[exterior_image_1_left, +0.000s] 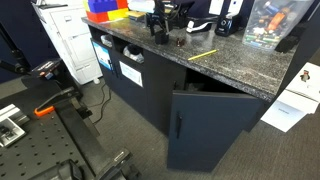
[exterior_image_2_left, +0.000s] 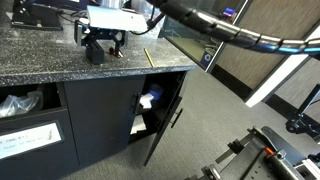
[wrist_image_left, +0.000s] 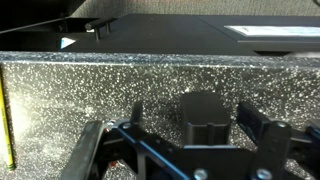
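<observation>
A small black block-like object (exterior_image_1_left: 161, 37) stands on the speckled dark countertop (exterior_image_1_left: 232, 66), close to its front edge. My gripper is open, reaching down over the counter. In the wrist view the black object (wrist_image_left: 205, 112) shows between the two spread fingers, with a gap visible on either side. The same black object (exterior_image_2_left: 95, 53) appears at the left in exterior view 2, with the gripper (exterior_image_2_left: 108, 40) right by it. The lower part of the object is hidden by the gripper body in the wrist view.
Below the counter, a dark cabinet door (exterior_image_1_left: 207, 130) hangs open. A yellow pencil-like stick (exterior_image_1_left: 203, 54) lies on the counter, right of the gripper. Further right stands a clear bin (exterior_image_1_left: 268, 22) of mixed items. Colourful boxes (exterior_image_1_left: 105, 10) sit at the far left end.
</observation>
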